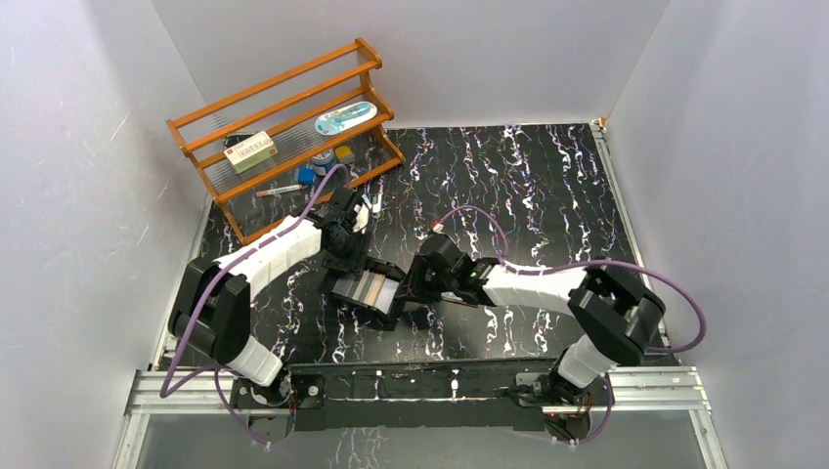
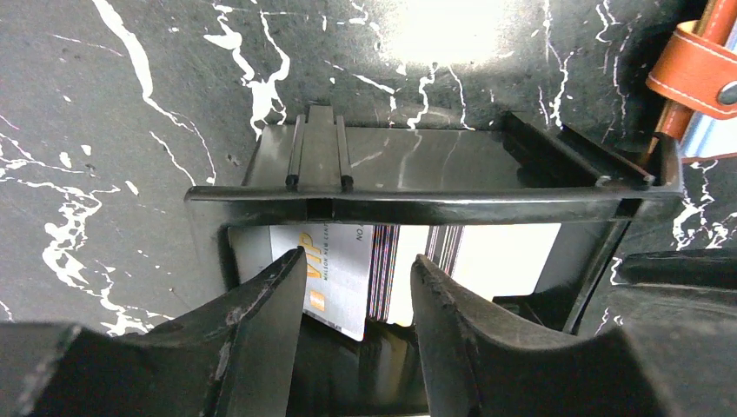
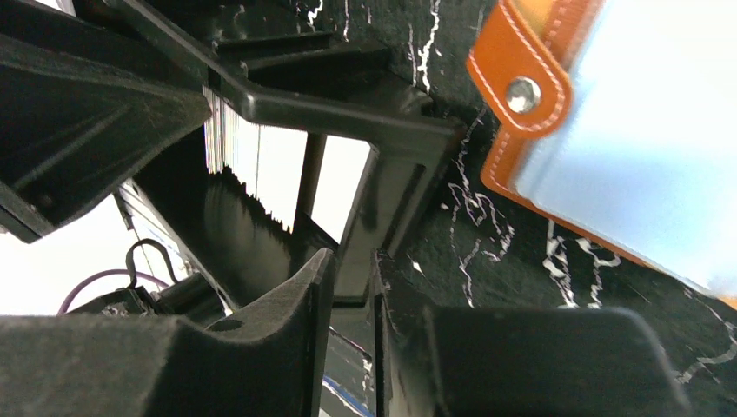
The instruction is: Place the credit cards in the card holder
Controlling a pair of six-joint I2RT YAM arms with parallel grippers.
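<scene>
Several cards stand in a black box, among them a white VIP card [image 2: 343,261] and a blank white card [image 3: 339,182]. In the left wrist view, my left gripper is open over the row, nothing held, the VIP card and dark-striped edges showing between its fingers. At the box's right end is my right gripper, its fingers parted on either side of the end wall [image 3: 382,208]; whether they touch it I cannot tell. The brown leather card holder [image 3: 526,126], with a snap strap and pale sleeves, lies just beyond; my right arm mostly covers it from above.
A wooden rack [image 1: 279,78] at the back left carries a small carton [image 1: 250,151] and a blue-white pack [image 1: 346,117]. A blue item [image 1: 305,176] sits at its foot. The marble-patterned table [image 1: 547,186] is clear at the back right.
</scene>
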